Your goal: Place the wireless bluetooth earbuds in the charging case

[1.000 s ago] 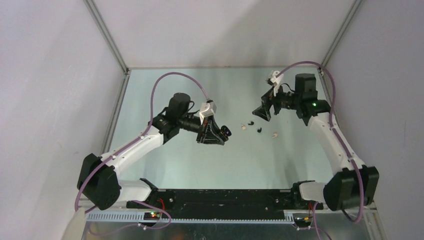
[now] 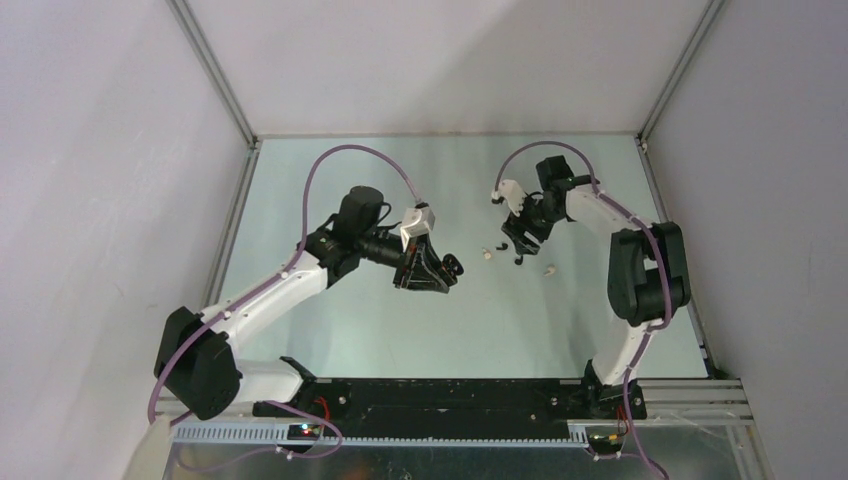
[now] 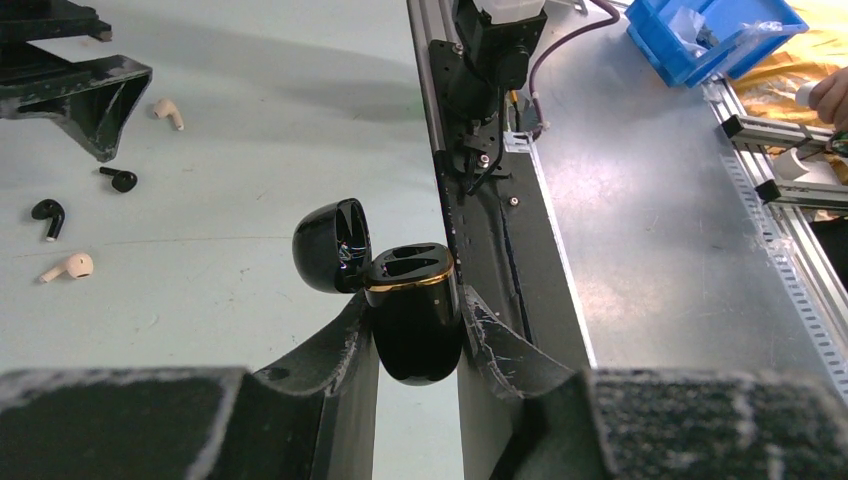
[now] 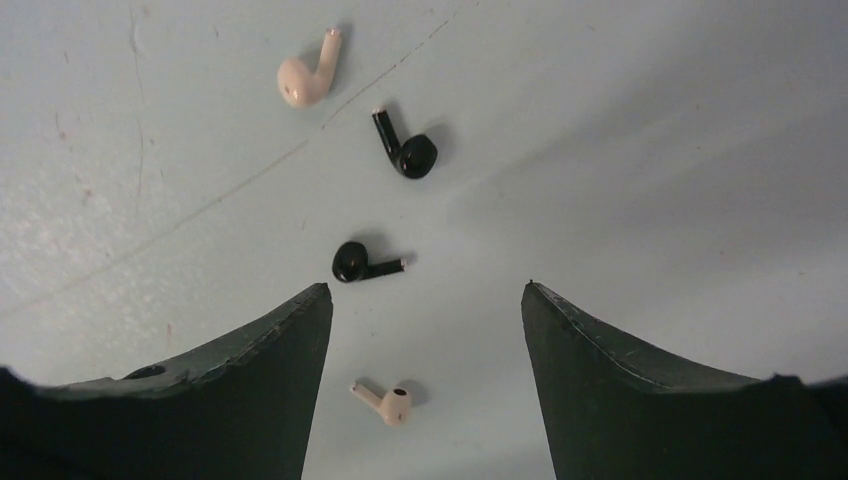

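The black charging case (image 3: 415, 320) has its lid (image 3: 330, 245) tipped open, and the slots in its top look empty. My left gripper is shut on this case, holding it above the table in the top view. Two black earbuds, one (image 4: 415, 156) farther up and one (image 4: 351, 262) lower, lie separately on the table in the right wrist view. My right gripper hovers over that area. Its fingers (image 4: 285, 340) stand apart with nothing held between them. In the top view, one black earbud (image 2: 519, 260) shows just below the right fingertips.
Two beige earbuds lie around the black ones: one (image 4: 300, 82) at the upper left, another (image 4: 396, 405) low between the right fingers. Pale table surface (image 2: 430, 335) is clear in front of the left gripper. Beyond the front rail sits a blue bin (image 3: 680, 45).
Over the last second my right gripper came down toward the earbuds. The left arm and case have barely moved.
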